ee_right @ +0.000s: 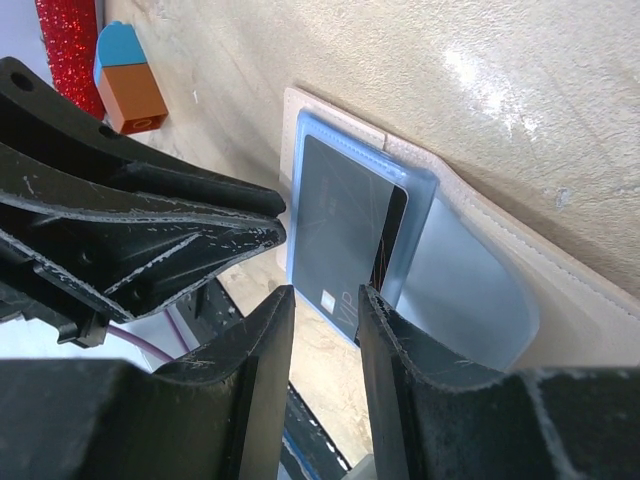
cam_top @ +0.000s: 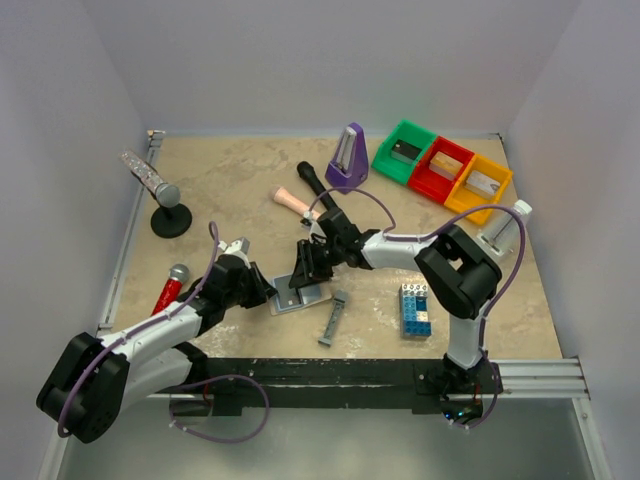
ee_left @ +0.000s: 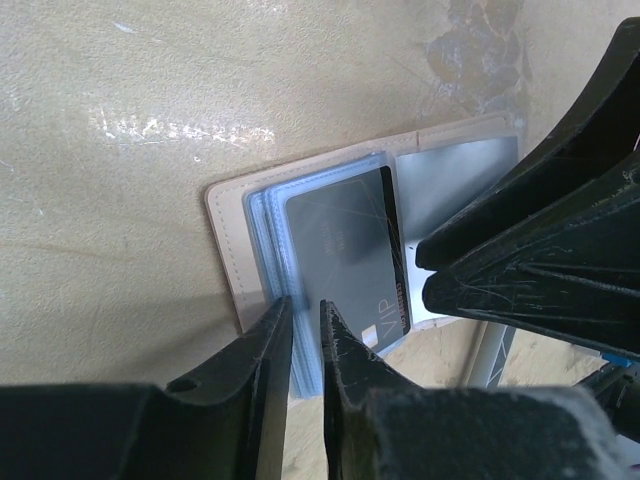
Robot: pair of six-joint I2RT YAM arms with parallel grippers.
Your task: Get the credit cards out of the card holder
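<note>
An open card holder (cam_top: pixel 282 308) with a beige edge lies flat on the table between my grippers. In its blue-rimmed sleeve is a dark card (ee_left: pixel 342 250) marked VIP; beside it is an empty translucent pocket (ee_right: pixel 472 290). My left gripper has its fingertips close together at the sleeve's outer edge, with a small gap between them. My right gripper hangs over the card, its fingertips a short way apart near the sleeve's inner edge. Whether either grips anything is not clear.
A grey bar (cam_top: pixel 333 318) and blue block toy (cam_top: pixel 415 310) lie right of the holder. A red microphone (cam_top: pixel 167 292) is at left; a black stick, pink object, purple stand (cam_top: pixel 347 160) and coloured bins (cam_top: pixel 438 172) stand behind.
</note>
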